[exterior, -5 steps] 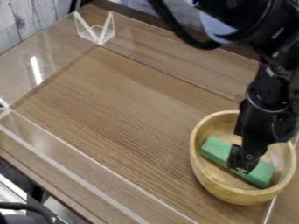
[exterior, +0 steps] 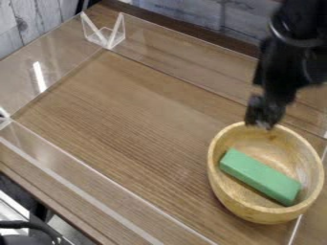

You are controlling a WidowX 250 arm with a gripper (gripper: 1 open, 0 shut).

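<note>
A round wooden bowl (exterior: 230, 197) sits on the wooden table at the lower right, with a green block (exterior: 258, 176) lying inside it. The black gripper (exterior: 269, 107) is above and behind the bowl, blurred, its fingers apart and clear of the block.
Most of the tabletop (exterior: 121, 124) is bare wood. A clear plastic bracket (exterior: 105, 34) stands at the back left, and dark cables lie past the table's lower left edge.
The gripper has risen out of the bowl toward the back, leaving the green block lying in it in full view.
</note>
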